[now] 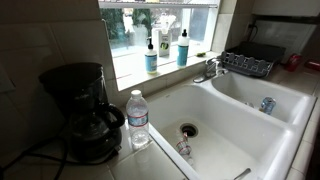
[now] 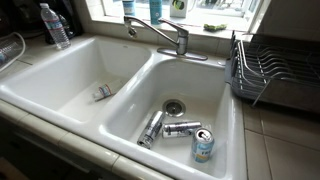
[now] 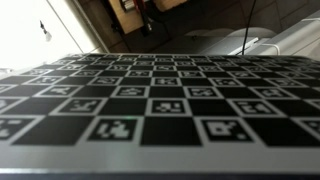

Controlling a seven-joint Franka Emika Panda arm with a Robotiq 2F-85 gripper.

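Note:
None of the exterior views shows my gripper, and no fingers are visible in the wrist view, where a black-and-white marker board [image 3: 170, 106] fills the lower part. A double white sink [image 2: 128, 104] holds several objects. In its right basin lie two silver cans, one can [image 2: 151, 128] slanted and another can [image 2: 182, 128] across, beside an upright light-coloured can [image 2: 203, 146]. One small clear or silvery object [image 2: 102, 92] rests in the left basin. On the counter stands a clear water bottle [image 1: 137, 120] with a white cap.
A black coffee maker [image 1: 88, 115] with a cord stands left of the bottle. The faucet [image 2: 176, 35] rises behind the sink. To the right is a dish rack [image 2: 278, 68]. Soap bottles [image 1: 151, 55] line the windowsill.

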